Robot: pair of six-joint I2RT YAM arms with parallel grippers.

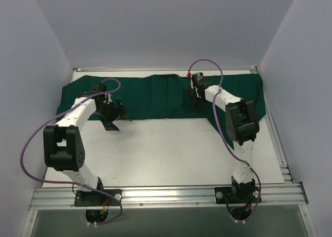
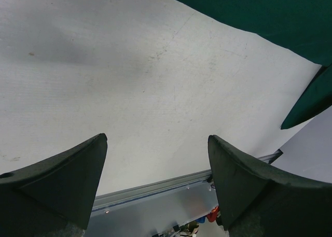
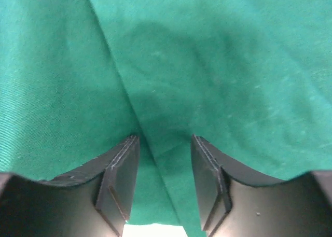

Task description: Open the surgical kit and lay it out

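Note:
A dark green cloth (image 1: pixel 155 94) lies spread across the back of the white table in the top view. Its right part reaches forward under my right arm. Just above it, in the right wrist view, my right gripper is open. A fold edge in the cloth (image 3: pixel 116 71) runs down between the two fingertips, and no cloth is pinched there. Over the cloth's front edge at the left, my left gripper (image 1: pixel 119 121) hangs open; only bare table shows between its fingers in the left wrist view. No instruments are visible on the cloth.
The front and middle of the white table (image 1: pixel 161 154) are bare. Grey walls (image 1: pixel 166 29) enclose the back and sides. A metal rail (image 1: pixel 166 193) runs along the front edge, and purple cables (image 1: pixel 218 110) loop over both arms.

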